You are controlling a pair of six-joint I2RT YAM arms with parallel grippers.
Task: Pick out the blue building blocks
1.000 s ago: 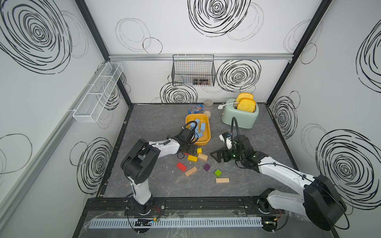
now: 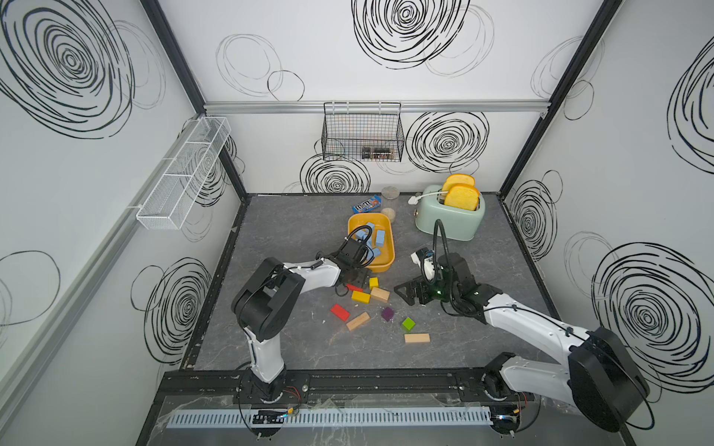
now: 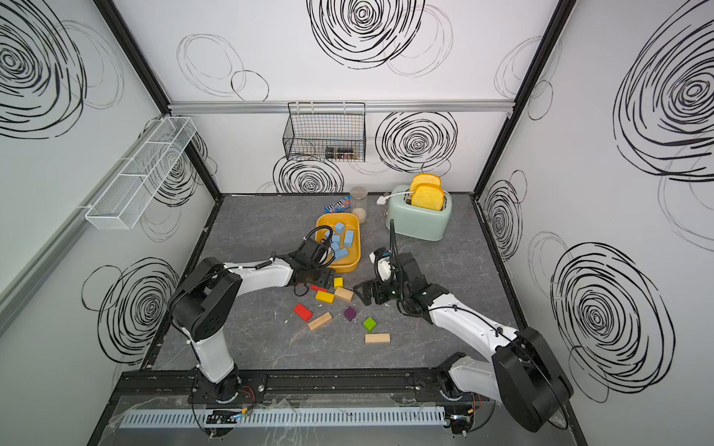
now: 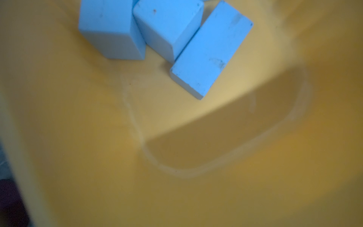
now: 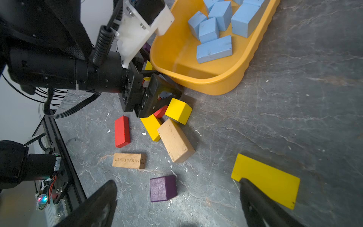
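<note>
Several blue blocks lie inside the yellow bin; the left wrist view shows some of these blue blocks [image 4: 208,49] close up. My left gripper is low at the bin's near side, by the red and yellow blocks. In the right wrist view a small bluish-grey patch shows among its fingers; whether it is a gripped block is unclear. None of its fingers appear in the left wrist view. My right gripper is open and empty above the table, right of the purple block [image 5: 162,188].
Around the left gripper lie a small yellow block [image 5: 178,110], a wooden block [image 5: 176,141] and a red block [image 5: 122,131]. A green block [image 2: 408,324] sits nearer the front. The toaster [image 2: 450,215] stands at back right.
The left arm's elbow has shifted slightly right, and its gripper slightly, uncovering more of the red block beneath. The right arm and the bin have stayed put.
</note>
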